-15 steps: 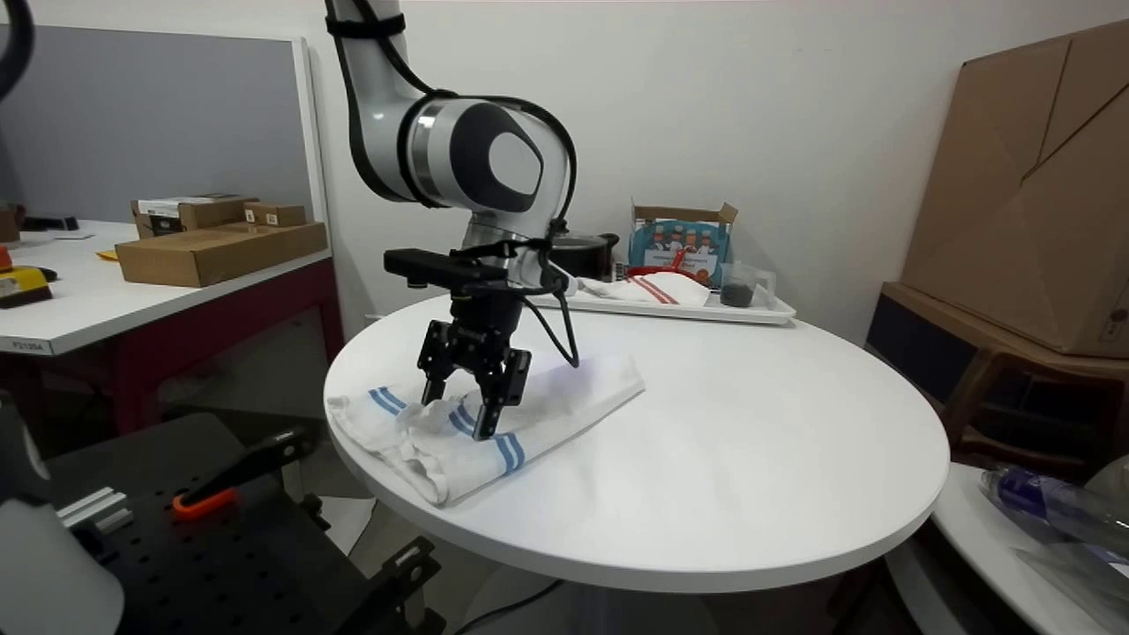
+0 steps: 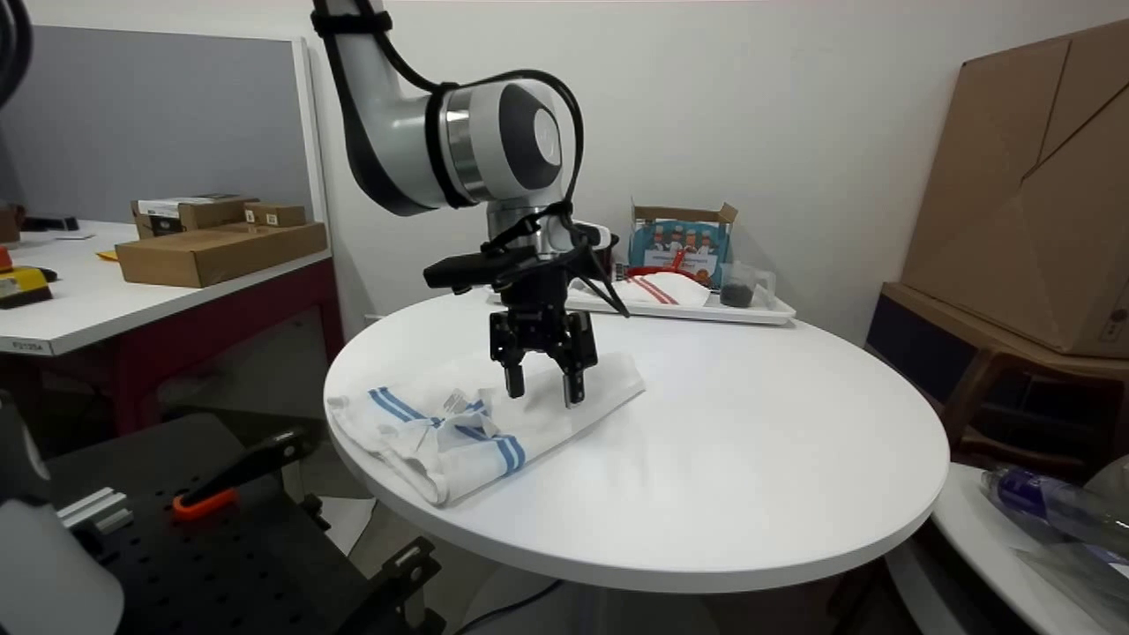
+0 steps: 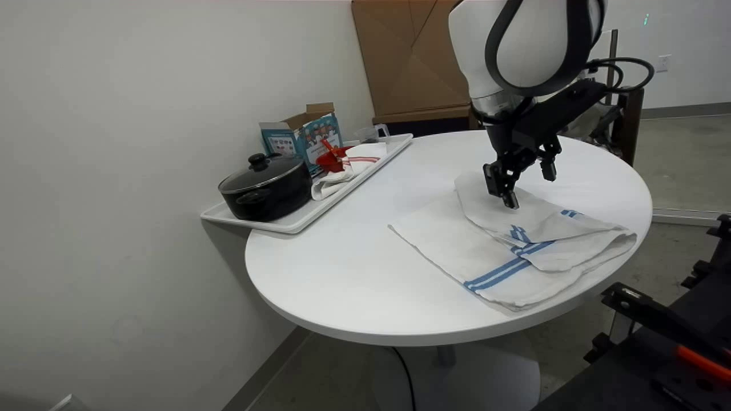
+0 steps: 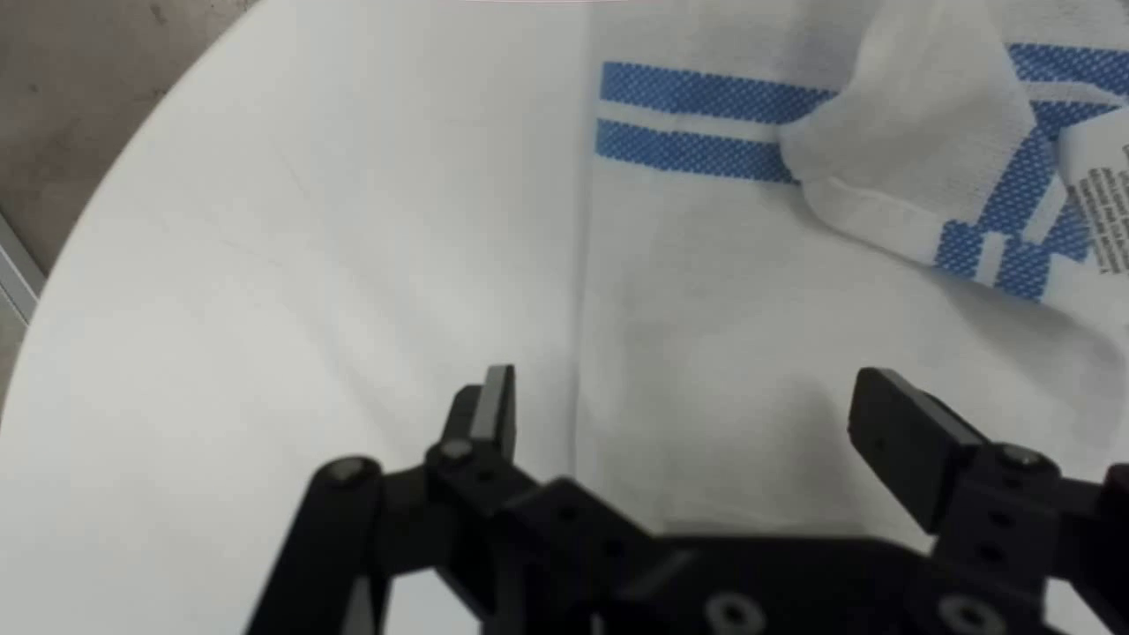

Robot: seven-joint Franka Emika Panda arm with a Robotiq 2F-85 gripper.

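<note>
A white towel with blue stripes [image 2: 566,422] lies folded near the left edge of the round white table. One flap of it is bunched and turned over, showing a printed label in the wrist view, where the towel [image 4: 699,317] covers the right side. Above the cloth, my gripper [image 2: 545,392] points down with its fingers wide apart and nothing between them. In the wrist view the left fingertip [image 4: 494,407] is over bare table beside the towel's straight edge, and the right one is over the cloth. Exterior view 2 shows the towel [image 3: 438,240] spread below the gripper [image 3: 531,188].
A white tray [image 3: 301,220] at the table's back holds a black lidded pot [image 3: 267,188], a blue box [image 3: 322,137], a red item and a red-striped cloth [image 3: 363,157]. The table's middle and right are clear. A dark perforated platform [image 2: 212,550] stands beyond the left edge.
My gripper has moved right and back, rising away from the bunched flap. That flap's folds have shifted, and its label now shows. The rest of the towel keeps its place.
</note>
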